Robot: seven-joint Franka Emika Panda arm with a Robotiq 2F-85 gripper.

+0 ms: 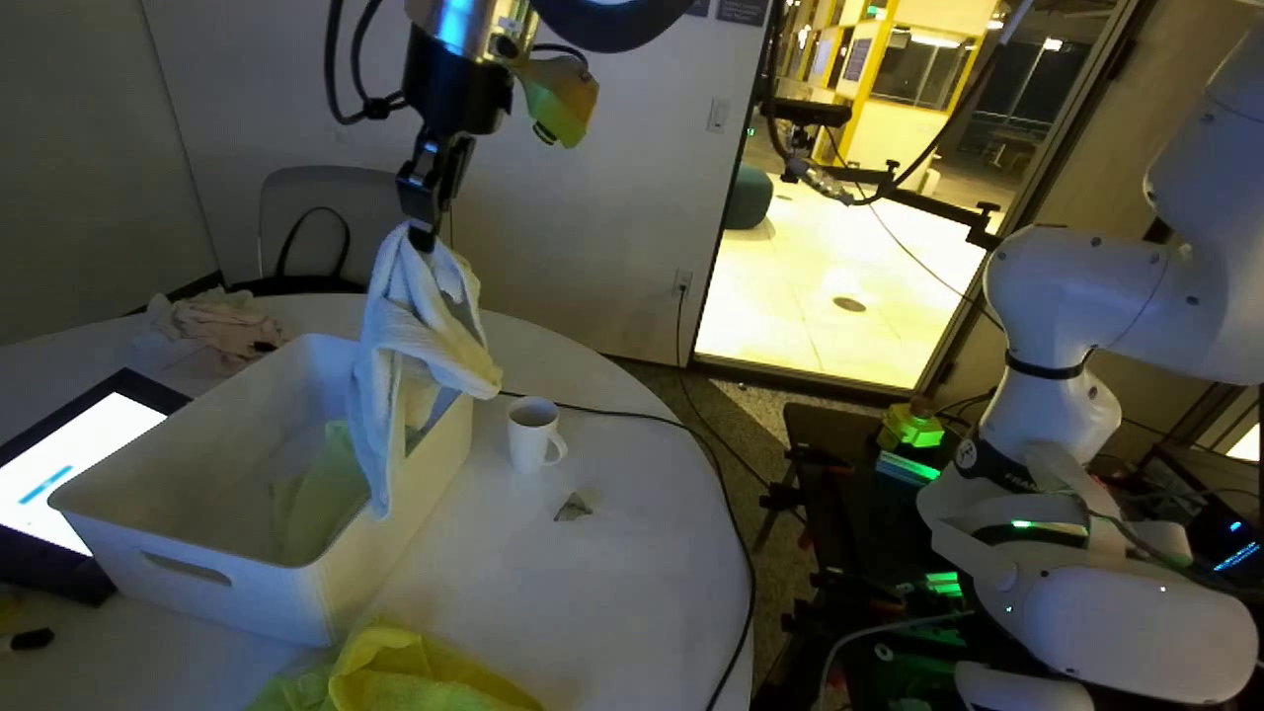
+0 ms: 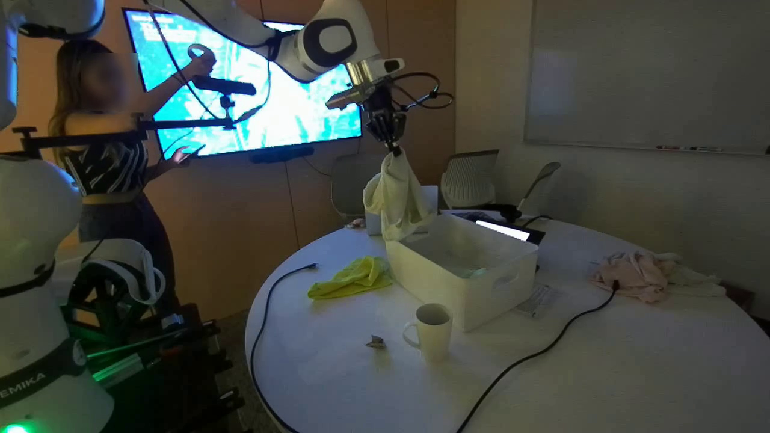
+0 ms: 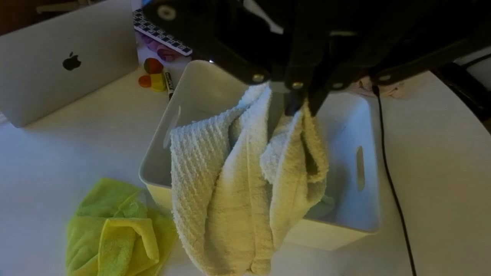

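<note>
My gripper is shut on a white towel, pinching it near the top so that it hangs in loose folds. In the first exterior view the towel hangs across the right side of a white bin, its lower tip overlapping the rim; whether it touches the rim I cannot tell. The wrist view has the towel below my fingers, covering the middle of the bin. A pale green cloth lies inside the bin, partly hidden by the towel.
A white mug and a small crumpled scrap stand right of the bin. A yellow-green cloth lies beside it, a pink cloth farther off. A laptop is close by. Black cables cross the table.
</note>
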